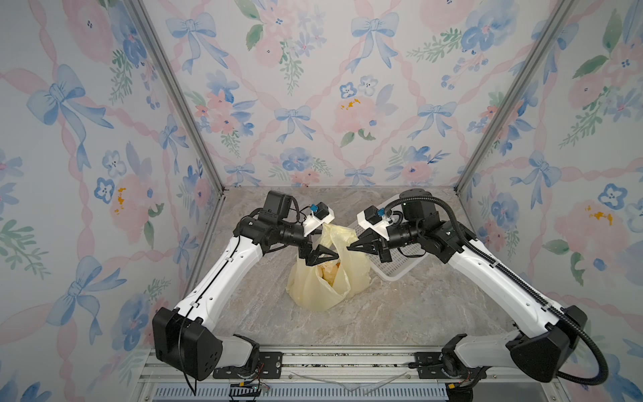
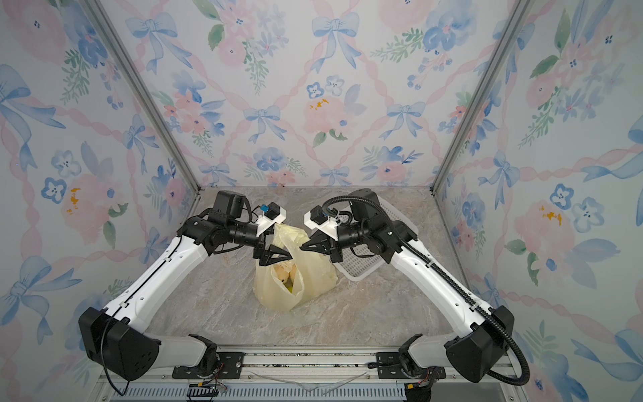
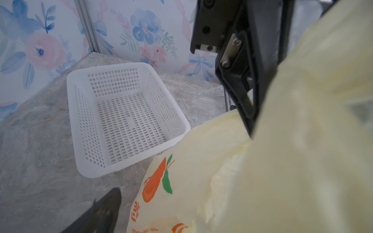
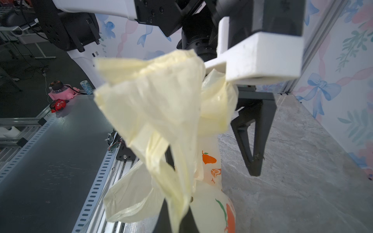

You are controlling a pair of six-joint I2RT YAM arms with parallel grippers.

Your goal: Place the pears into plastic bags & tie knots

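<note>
A pale yellow plastic bag (image 1: pixel 318 294) stands on the table between my arms, its mouth partly open. Inside, a yellowish shape that looks like pears (image 2: pixel 288 284) shows through the opening; the rest is hidden. My right gripper is shut on a gathered strip of the bag's upper part, which rises in front of its camera. Over the bag's left side, my left gripper (image 1: pixel 322 256) is open, its fingers apart close to the plastic. One left finger (image 3: pixel 101 213) shows in the left wrist view, with bag film covering much of the right side.
An empty white perforated basket (image 3: pixel 128 116) stands behind the bag on the right, partly under my right arm. Bare grey table (image 1: pixel 415 311) lies in front and on both sides. Both wrists are close together above the bag.
</note>
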